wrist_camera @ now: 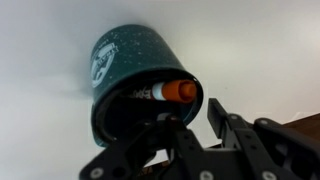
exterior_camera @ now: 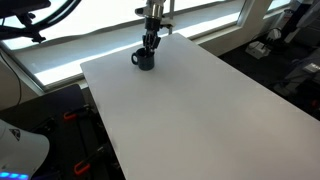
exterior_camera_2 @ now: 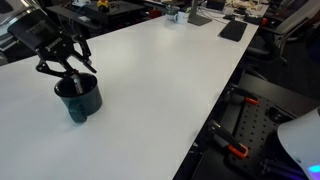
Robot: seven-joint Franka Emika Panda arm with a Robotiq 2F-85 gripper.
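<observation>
A dark green speckled mug point(wrist_camera: 130, 65) with a white emblem stands with its mouth toward the wrist camera. Inside it is a marker with an orange cap point(wrist_camera: 180, 91). In exterior view 2 the mug point(exterior_camera_2: 78, 98) stands upright on the white table, handle toward that camera. My gripper point(exterior_camera_2: 85, 77) is over its mouth, one finger reaching down inside the rim and the other apart from it on the right. The wrist view shows the gripper with its fingers separated near the rim. Whether they touch the mug is unclear. Exterior view 1 shows the mug point(exterior_camera: 144, 60) near the table's far end.
The white table point(exterior_camera: 200, 110) is bare across its middle. Small items point(exterior_camera_2: 180, 14) sit at its other end in exterior view 2. A dark chair point(exterior_camera: 270, 45) stands beyond the table edge.
</observation>
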